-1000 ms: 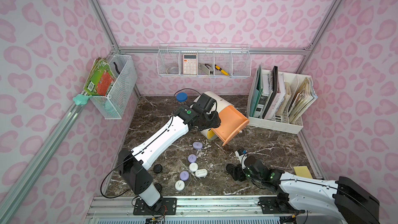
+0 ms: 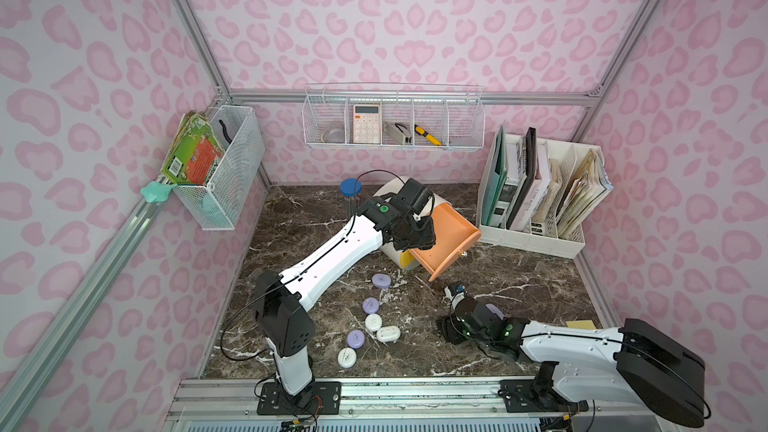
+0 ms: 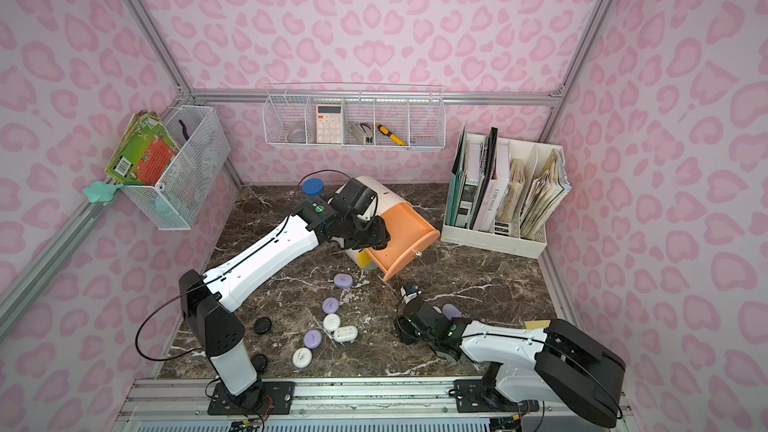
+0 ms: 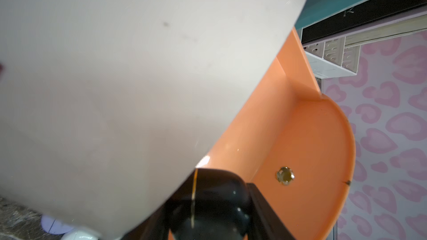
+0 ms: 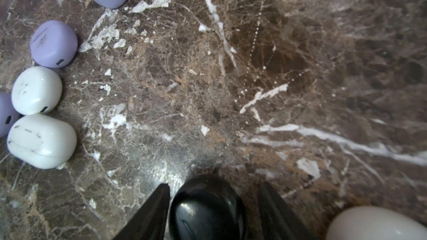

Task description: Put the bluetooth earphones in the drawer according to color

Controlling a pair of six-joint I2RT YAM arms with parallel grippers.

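Note:
Over the pulled-out orange drawer (image 2: 449, 238) of the white cabinet, my left gripper is shut on a black earphone case (image 4: 218, 200). Another black case (image 5: 206, 211) lies on the table between the parted fingers of my right gripper; the left finger is close against it, and a gap shows on the other side. Lilac cases (image 2: 381, 281) and white cases (image 2: 388, 334) lie scattered left of centre. Two black cases (image 3: 262, 325) sit near the left arm's base. No earphone case shows in the visible part of the drawer.
A white case (image 5: 378, 224) lies right of the right gripper, and a lilac case (image 2: 494, 310) is behind that arm. A blue-topped container (image 2: 350, 186) stands left of the cabinet. File racks (image 2: 532, 240) fill the back right. The table is clear between drawer and right gripper.
The left gripper has moved right, further over the drawer. My right gripper has shifted slightly left, now covering the black case in the top view; its arm uncovers a lilac case.

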